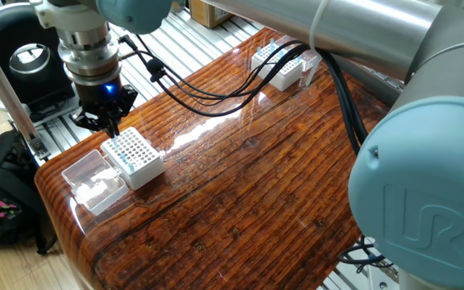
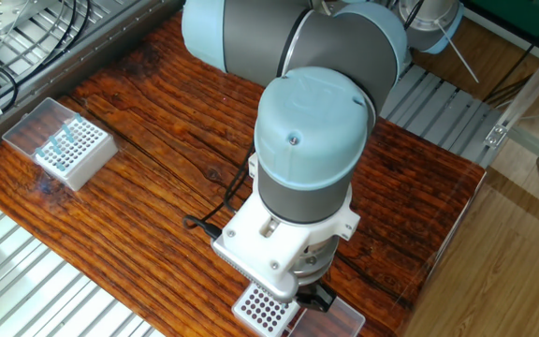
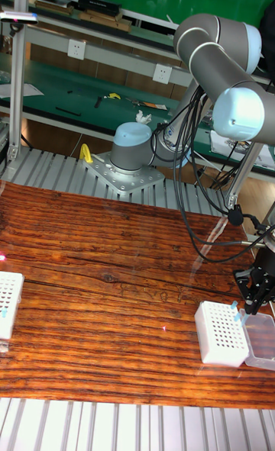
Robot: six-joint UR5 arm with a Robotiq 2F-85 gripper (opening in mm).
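Observation:
Near the table's left end in exterior view 1 stands a white tip rack [image 1: 138, 161] with a grid of round holes. Several pale blue tips [image 1: 122, 155] sit along its edge beside the open clear lid. Over that edge hangs my black gripper [image 1: 114, 134], pointing down, its fingertips close to the rack's corner. The gripper [image 3: 250, 309] appears beside the blue tips [image 3: 237, 314] in exterior view 3. The fingers look close together, but whether anything is between them is too small to tell. In exterior view 2 the arm covers most of the gripper and part of the rack [image 2: 264, 310].
A second white rack [image 2: 75, 154] with several blue tips and an open clear lid [image 2: 37, 128] stands at the table's other end. The first rack's clear lid [image 1: 96, 182] lies open beside it. Black cables [image 1: 208, 101] hang over the table; its wooden middle [image 1: 240, 181] is clear.

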